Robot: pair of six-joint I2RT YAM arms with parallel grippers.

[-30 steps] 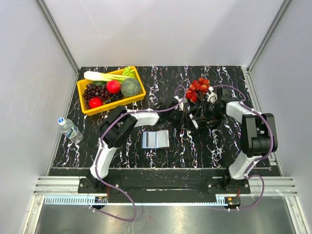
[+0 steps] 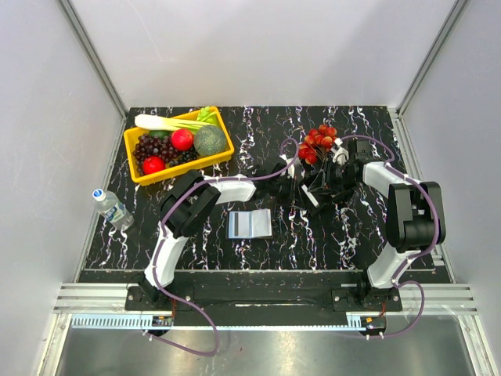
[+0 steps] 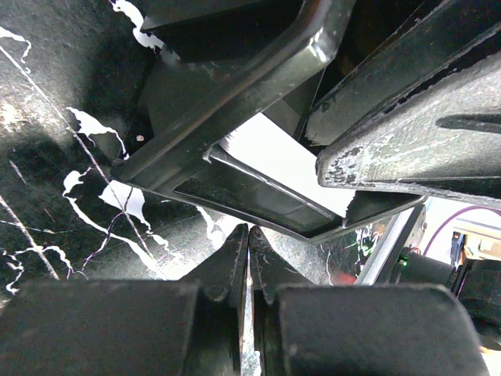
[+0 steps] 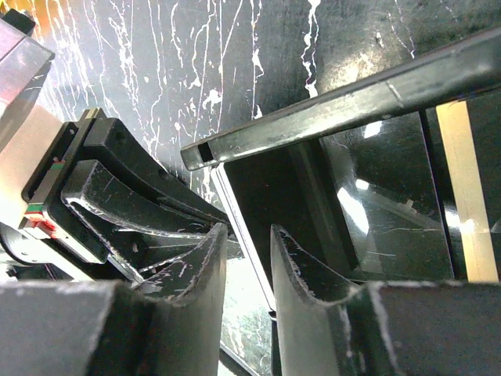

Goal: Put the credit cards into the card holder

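A black card holder (image 3: 243,207) is held up between my two arms, its slot facing the left wrist camera. Inside the slot shows a white card (image 3: 286,160). My left gripper is shut at the holder's lower edge, its fingertips together with only the thin rim at their tips. In the right wrist view the holder shows a dark clear window, with a white edge (image 4: 243,231) running along its side. My right gripper is part open around that white edge, a gap between its fingers. In the top view the arms mostly hide the holder.
A light blue and white flat piece (image 2: 250,224) lies on the dark marbled table in front of the left arm. Red grapes (image 2: 316,143) are behind the grippers. A yellow fruit basket (image 2: 139,179) and a bottle (image 2: 113,208) stand at left. The front right is clear.
The right gripper and the white part by it shift slightly in the top view. The left arm and the light blue piece have not moved.
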